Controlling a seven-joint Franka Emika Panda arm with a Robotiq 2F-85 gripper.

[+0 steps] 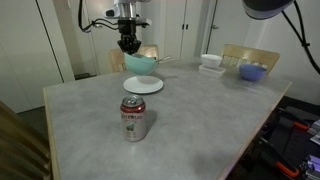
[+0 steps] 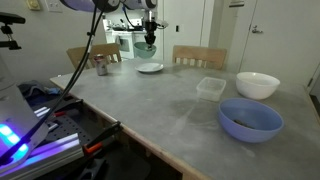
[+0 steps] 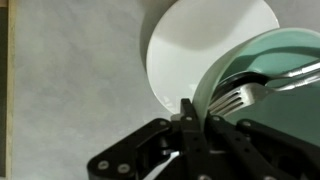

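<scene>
A pale green bowl (image 3: 272,105) hangs from my gripper, which is shut on the bowl's rim. Inside the bowl lie a fork (image 3: 240,98) and other cutlery, partly hidden by the rim. In the first exterior view the bowl (image 1: 140,65) is tilted and held above the far part of the table, just over a white plate (image 1: 144,84). The wrist view shows the plate (image 3: 195,45) lying flat beneath, overlapped in part by the bowl. From the other side, the bowl (image 2: 145,50) also appears raised above the plate (image 2: 149,68).
A can (image 1: 133,118) stands on the near part of the table. Toward the other end are a white bowl (image 2: 258,85), a blue bowl (image 2: 250,118) and a clear container (image 2: 211,88). Chairs border the table; its middle is free.
</scene>
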